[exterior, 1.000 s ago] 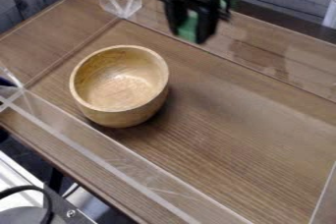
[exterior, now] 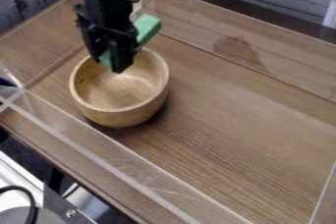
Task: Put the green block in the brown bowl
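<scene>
The brown bowl (exterior: pixel 116 105) stands upright toward the left of the table, its inside looking empty where it shows. Over its far rim hangs my gripper (exterior: pixel 116 56), dark and pointing down, covering part of the bowl's back edge. A green block (exterior: pixel 145 28) shows just right of the gripper, partly hidden behind it, and is held up off the table. My gripper is shut on the green block, though its fingers blend into the dark arm and the contact itself is hard to make out.
Wide bare wooden table (exterior: pixel 223 120) lies to the right of the bowl, with a darker stain (exterior: pixel 239 51) further back. A clear strip (exterior: pixel 98 159) runs along the near left edge. Cables and a white part (exterior: pixel 20 203) sit at the lower left corner.
The gripper and green block have travelled left and nearer, from the back middle of the table to above the bowl's far rim. The bowl has stayed in place.
</scene>
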